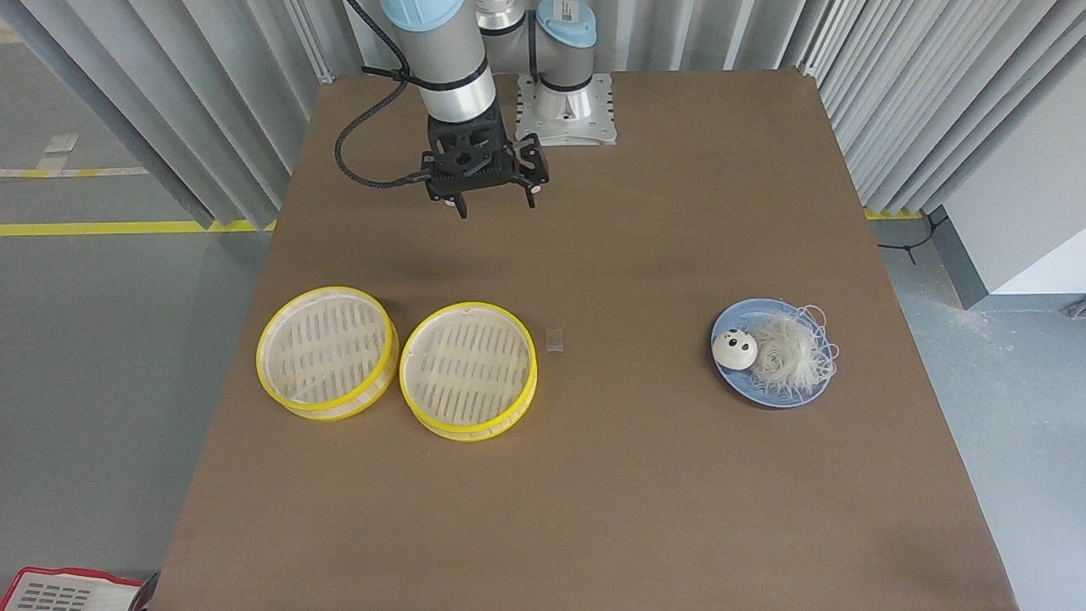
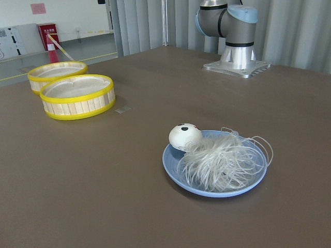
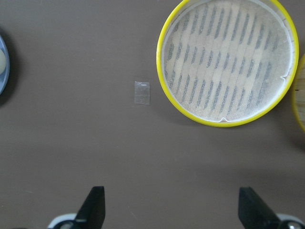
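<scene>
My gripper (image 1: 496, 204) hangs over the back of the table, open and empty; its fingertips frame the bottom of the wrist view (image 3: 171, 200). Two round yellow-rimmed steamer-like trays, a left one (image 1: 327, 351) and a right one (image 1: 468, 368), sit side by side at the front left of it. A blue plate (image 1: 774, 397) on the right holds a white ball with black spots (image 1: 735, 348) and a tangle of white stringy strands (image 1: 789, 356).
A small clear patch (image 1: 555, 340) lies beside the right tray. The brown table (image 1: 611, 509) is otherwise clear, with the arm's base (image 2: 238, 67) at the back edge.
</scene>
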